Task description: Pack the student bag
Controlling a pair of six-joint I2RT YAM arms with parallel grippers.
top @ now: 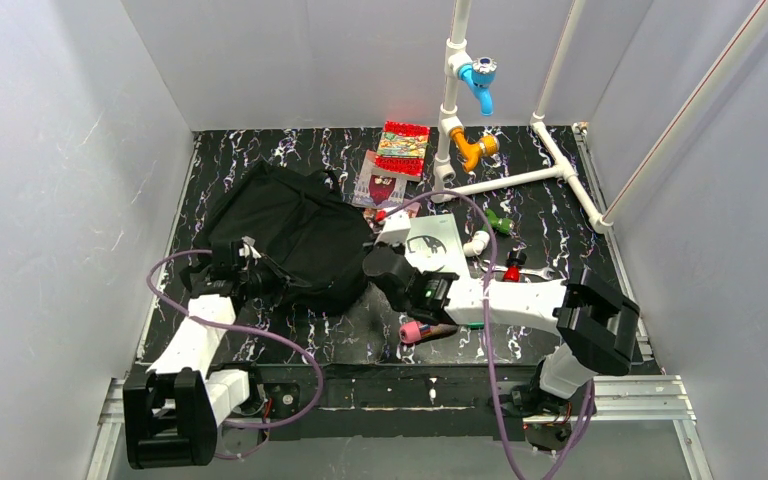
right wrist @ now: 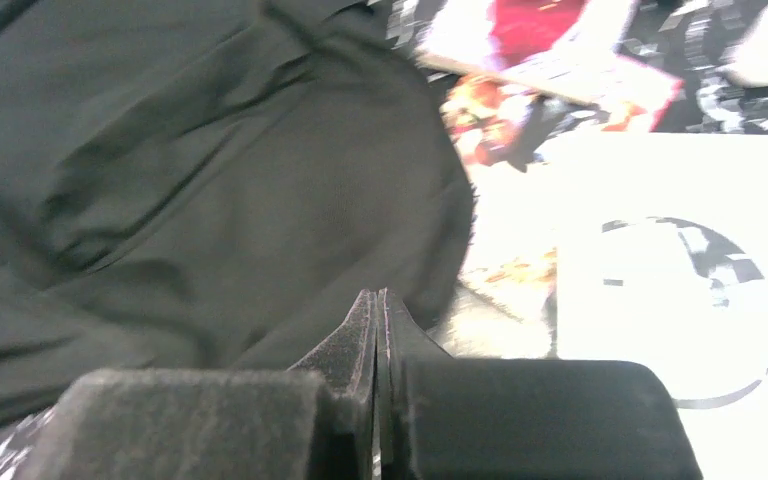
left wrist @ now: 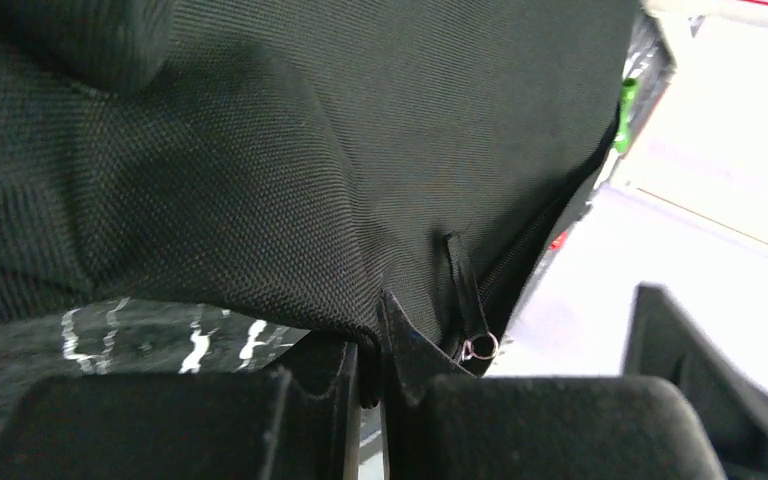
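Observation:
A black cloth bag (top: pixel 295 225) lies limp on the left half of the dark marbled table. At its near edge my left gripper is shut on a pinched fold of the bag fabric; a zipper pull (left wrist: pixel 468 290) with a small ring hangs just right of the fold. My right gripper is shut over the bag's right side, with nothing showing between its fingers. A pale grey notebook (top: pixel 436 247) with a round dark print lies right of the bag. Behind the bag are a red-edged colourful book (top: pixel 403 150) and a purplish-grey book (top: pixel 378 185).
To the right lie a green fitting (top: pixel 500 222), a white elbow pipe (top: pixel 476 243), a wrench (top: pixel 535 271) and a red-black piece (top: pixel 513 266). A pink item (top: pixel 415 332) sits under my right arm. White pipes with blue and orange taps (top: pixel 473 148) rise at the back.

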